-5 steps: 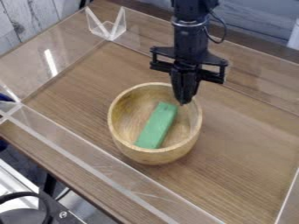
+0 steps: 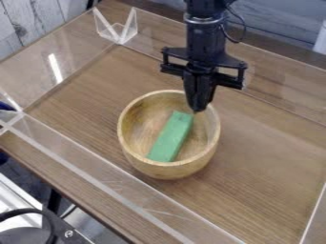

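Note:
The black gripper (image 2: 197, 101) hangs from the arm over the back rim of a round, light wooden bowl (image 2: 140, 151), its narrow tip pointing down; it is shut, with nothing visible between its fingers. Inside the bowl lies a green rectangular block (image 2: 171, 137), lengthwise from front to back, just below and in front of the gripper.
The wooden table (image 2: 254, 172) is mostly clear around the bowl. A small clear angular object (image 2: 116, 26) stands at the back left. Dark cables (image 2: 38, 224) lie past the table's edge at the bottom left.
The gripper and arm have shifted slightly up and to the left. The bowl and green block look unchanged.

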